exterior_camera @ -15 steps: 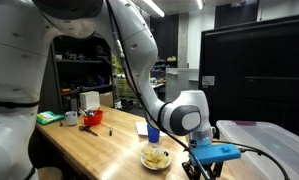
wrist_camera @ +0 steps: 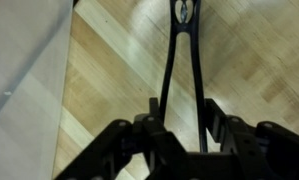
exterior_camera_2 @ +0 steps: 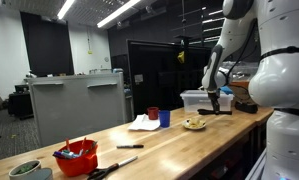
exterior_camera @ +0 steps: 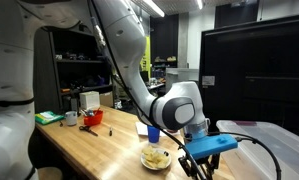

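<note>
Black tongs (wrist_camera: 196, 75) reach up the wrist view from between the fingers of my gripper. Their two arms spread apart toward me and join at the far end, where a small metallic part shows. One finger stands close outside each arm, so the fingers are part open around them. Whether they press on the tongs I cannot tell. In the first exterior view the gripper (exterior_camera: 196, 169) points down low over the right part of the table; its fingertips are hard to make out.
A plate of yellowish food (exterior_camera: 156, 157) sits just left of the gripper, with a blue cup (exterior_camera: 153, 132) behind it. A translucent bin (exterior_camera: 264, 140) stands to the right. Farther off are a red container (exterior_camera_2: 76, 155), a bowl (exterior_camera_2: 25, 169) and a dark red cup (exterior_camera_2: 153, 113).
My arm has shifted slightly left and up in the first exterior view over the last second. The plate and cup have stayed put.
</note>
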